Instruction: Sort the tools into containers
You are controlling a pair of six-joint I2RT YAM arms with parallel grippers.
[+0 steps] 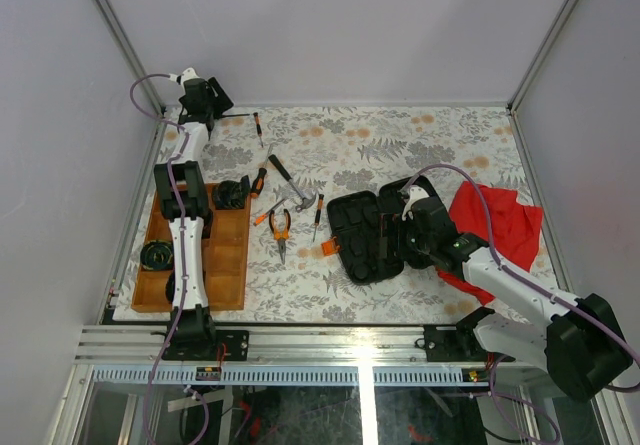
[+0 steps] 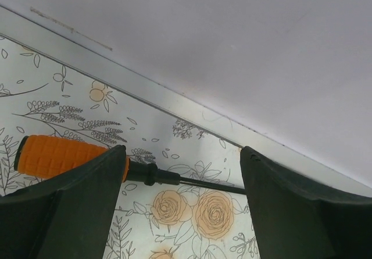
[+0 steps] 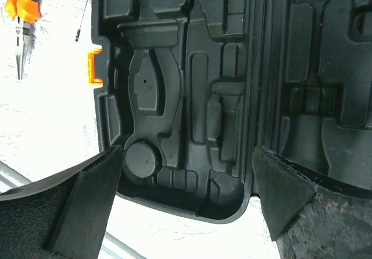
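My left gripper is open over an orange-handled screwdriver point(image 2: 70, 158) lying along the back edge; its shaft runs between the fingers. Further tools lie mid-table: a screwdriver point(image 1: 258, 125), hammer point(image 1: 290, 180), pliers point(image 1: 280, 227) and a thin driver point(image 1: 318, 215). My right gripper is open above the black molded case point(image 3: 146, 84), whose recesses are empty where visible.
A wooden divided box point(image 1: 230, 260) with black items sits at left under the left arm. A red cloth point(image 1: 510, 225) lies at right. The back-middle of the table is clear. A wall borders the back edge.
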